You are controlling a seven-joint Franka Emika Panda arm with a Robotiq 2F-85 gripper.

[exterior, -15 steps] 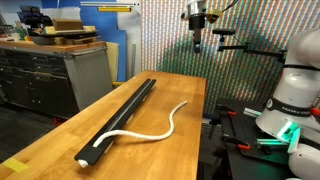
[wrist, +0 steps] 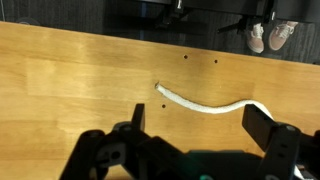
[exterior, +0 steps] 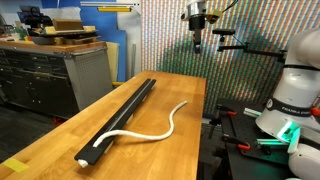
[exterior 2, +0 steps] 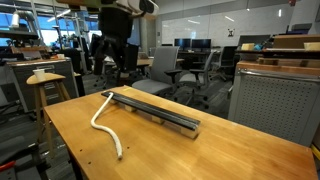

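Note:
A white rope (exterior: 172, 122) lies in a bend on the wooden table, its near stretch reaching over the end of a long black rail (exterior: 125, 110). From the other side, the rope (exterior 2: 99, 125) curves from beside the rail (exterior 2: 155, 110) toward the table's edge. My gripper (exterior: 197, 48) hangs high above the table's far end, apart from the rope. In the wrist view, the fingers of my gripper stand wide apart with no object held. Below and between them runs the rope (wrist: 205, 107), one end free on the wood and the other stretch partly hidden by the right finger.
The wooden table (exterior 2: 220, 155) is bare over much of its surface. Behind it stand a grey cabinet (exterior: 90, 78) and office chairs (exterior 2: 195, 78). A wooden stool (exterior 2: 42, 90) is beside the table.

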